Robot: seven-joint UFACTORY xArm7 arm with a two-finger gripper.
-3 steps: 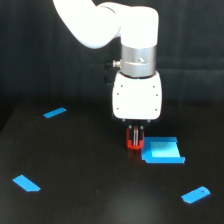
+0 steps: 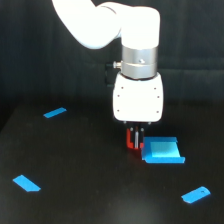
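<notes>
A white arm comes down from the top, and its gripper (image 2: 137,145) points straight down at a small red object (image 2: 131,138). Dark fingers cover part of the red object, with red showing beside and below them. Whether they are shut on it or only around it cannot be told at this size. Just to the right lies a blue taped patch (image 2: 176,159) with a lighter blue middle; the red object is at its left edge, and whether it touches the patch is unclear.
Blue tape strips lie on the black table at the back left (image 2: 55,112), front left (image 2: 26,183) and front right (image 2: 196,194). Bare table spans the front and left. A dark curtain hangs behind.
The gripper has shifted slightly to the right and a little lower. Red now shows higher beside the fingers than before. The blue patch and tape strips have stayed put.
</notes>
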